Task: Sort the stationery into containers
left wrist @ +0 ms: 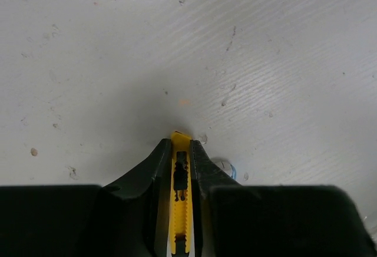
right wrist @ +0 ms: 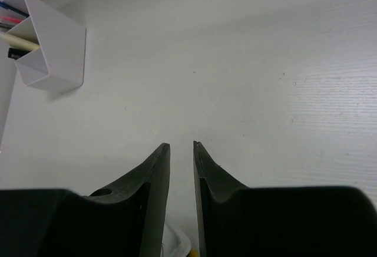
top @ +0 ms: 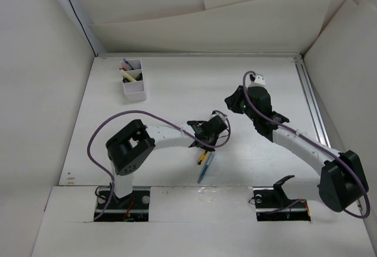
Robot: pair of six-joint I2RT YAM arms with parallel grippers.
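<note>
My left gripper is low over the table with its fingers either side of a yellow box cutter [left wrist: 180, 210], apparently at its end; whether they grip it is unclear. The cutter [top: 203, 157] also shows in the top view, beside a blue pen [top: 206, 168]. A white compartment container [top: 135, 93] at the back left holds several pens and markers, also seen in the right wrist view [right wrist: 65, 50]. My right gripper hangs above bare table at right, fingers apart with nothing between them.
The white table [top: 177, 74] is clear across the middle of its back. White board walls surround it, with a metal rail [top: 312, 104] along the right edge. The left arm covers part of the middle.
</note>
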